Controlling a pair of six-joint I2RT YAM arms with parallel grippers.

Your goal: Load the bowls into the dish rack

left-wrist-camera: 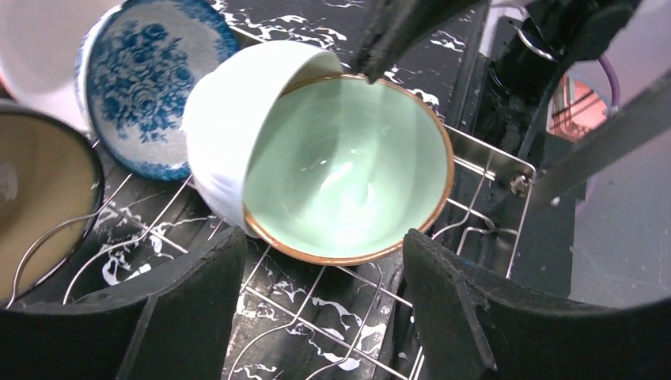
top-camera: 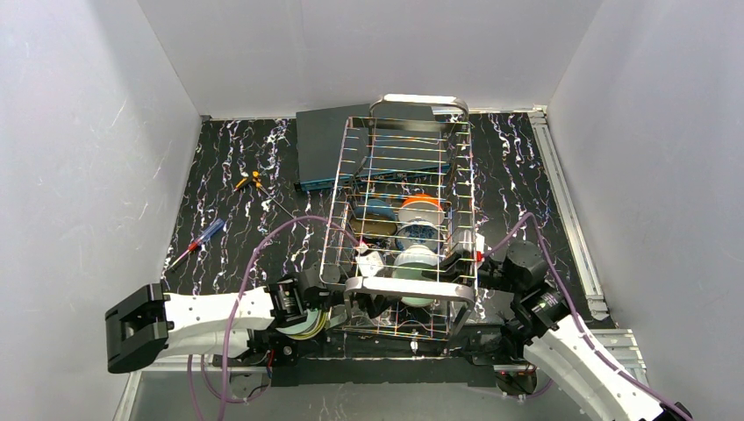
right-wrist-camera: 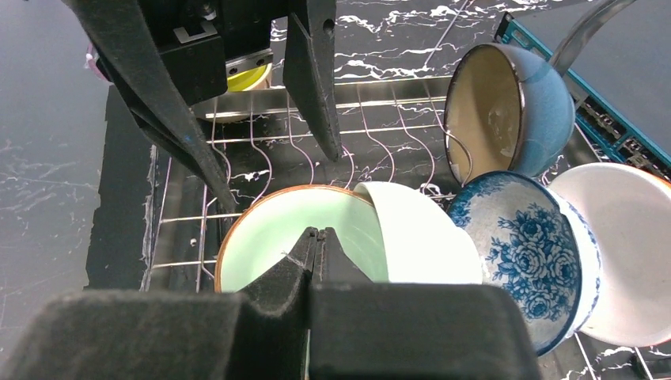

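Observation:
In the rack's lower tier, a pale green bowl [left-wrist-camera: 340, 182] with brown rim lies tilted, a white bowl [left-wrist-camera: 221, 134] leaning over it. Behind are a blue-patterned bowl [right-wrist-camera: 522, 261], a white bowl [right-wrist-camera: 613, 253] and a blue bowl with tan inside [right-wrist-camera: 538, 119]. My left gripper is open near the green bowl's rim, nothing visibly between its fingers. My right gripper is shut, nothing visible between its fingertips, beside the green bowl.
The two-tier wire rack [top-camera: 404, 123] stands mid-table, just in front of a dark flat device [top-camera: 320, 140]. Pliers [top-camera: 250, 180] and a screwdriver [top-camera: 197, 241] lie left. Stacked dishes [top-camera: 307, 326] sit beside my left arm.

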